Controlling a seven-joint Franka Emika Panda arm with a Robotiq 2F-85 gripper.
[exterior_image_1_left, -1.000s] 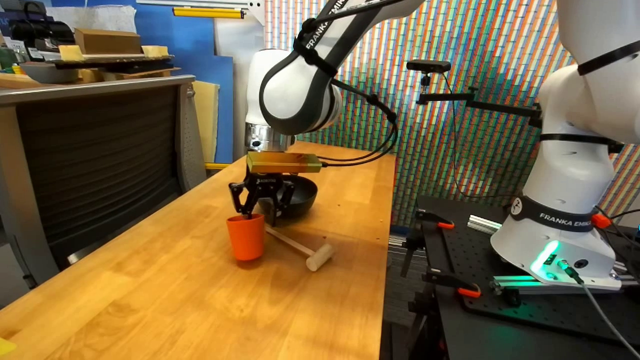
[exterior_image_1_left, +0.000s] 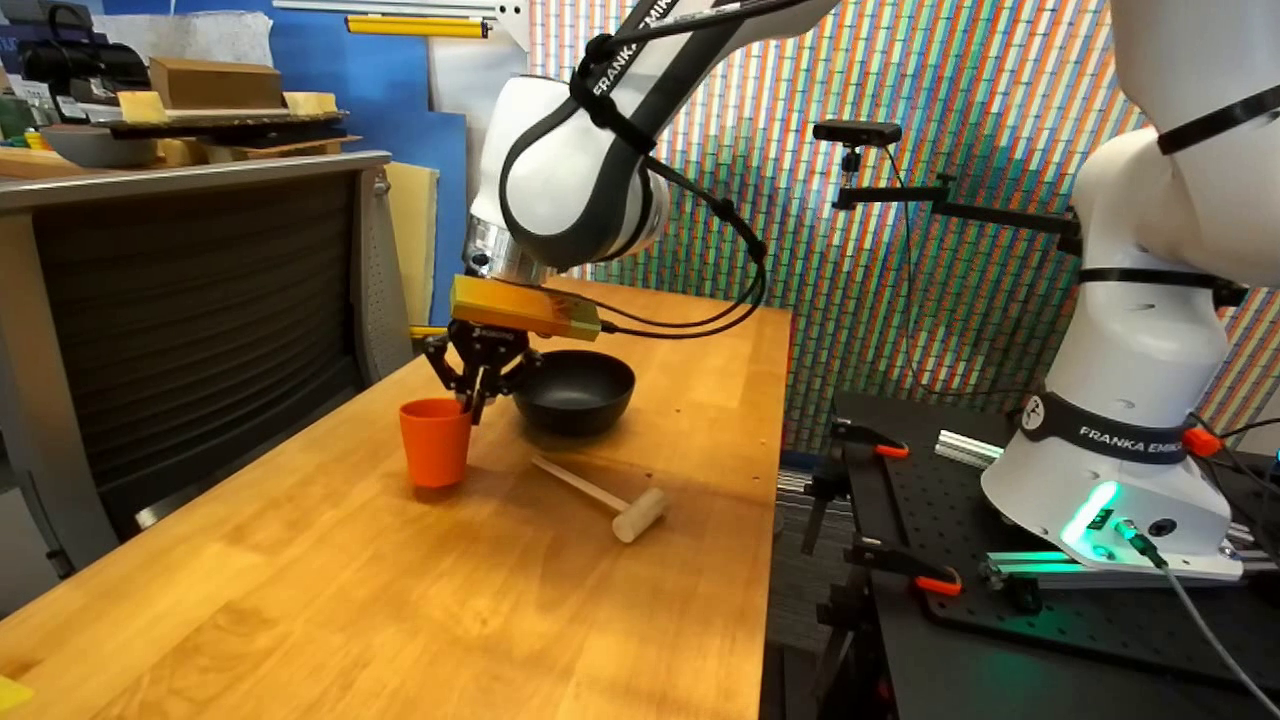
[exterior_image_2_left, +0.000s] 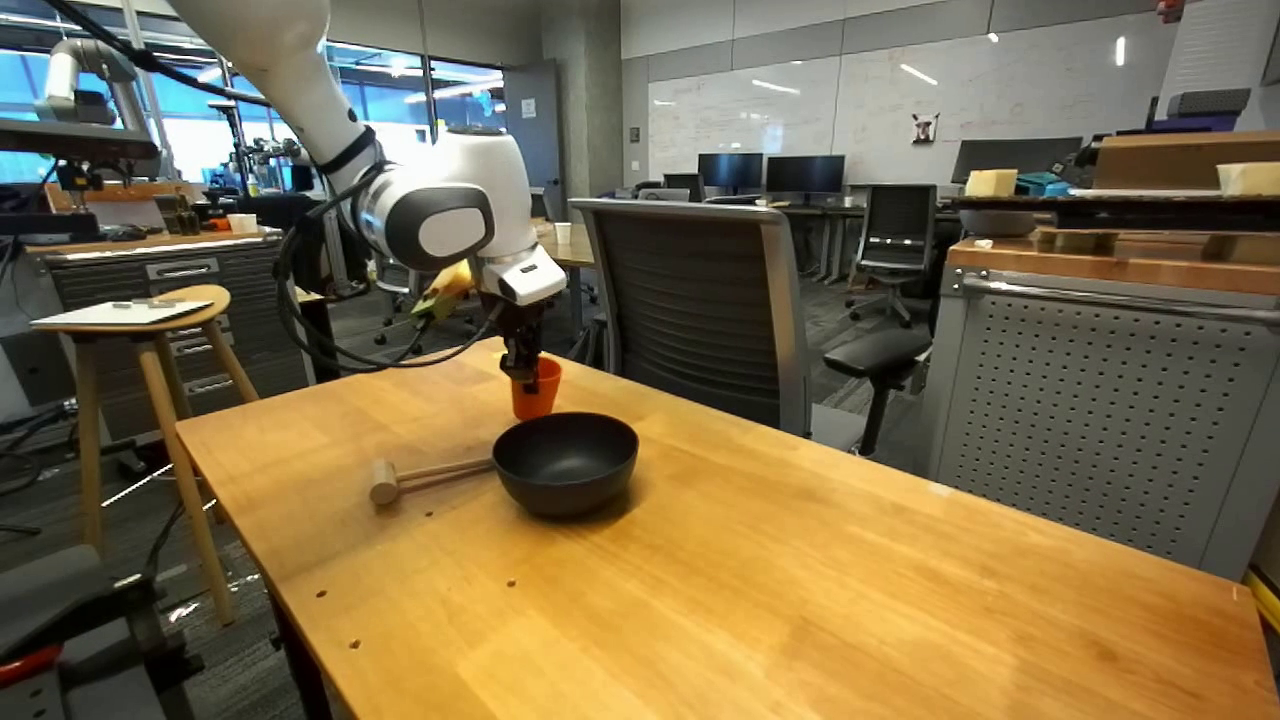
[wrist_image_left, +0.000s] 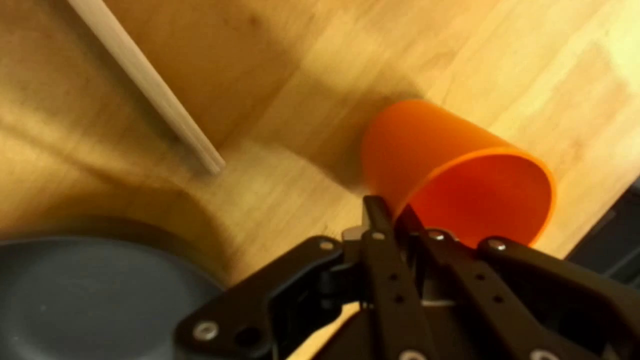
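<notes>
An orange cup (exterior_image_1_left: 435, 446) stands upright at the table's left side in exterior view 1, close to or just on the tabletop; I cannot tell which. My gripper is shut on the cup's rim, one finger outside the wall and one inside. The wrist view shows the cup (wrist_image_left: 432, 141) with its mouth facing the camera and empty inside. Beside the gripper sits a black bowl (exterior_image_1_left: 573, 392), empty as far as it shows in the wrist view. A wooden mallet (exterior_image_1_left: 642, 514) lies on the table, its handle (wrist_image_left: 150, 84) pointing toward the bowl.
Bare tabletop (exterior_image_1_left: 480, 612) spreads in front of the cup in exterior view 1. Past the bowl, exterior view 2 shows more clear table (exterior_image_2_left: 840, 576). An office chair (exterior_image_2_left: 696, 312) stands against the table's edge near the cup.
In exterior view 1 the cup and my gripper have moved left and farther back, away from the mallet. The fingers have closed on the cup's rim. Bowl and mallet are where they were.
</notes>
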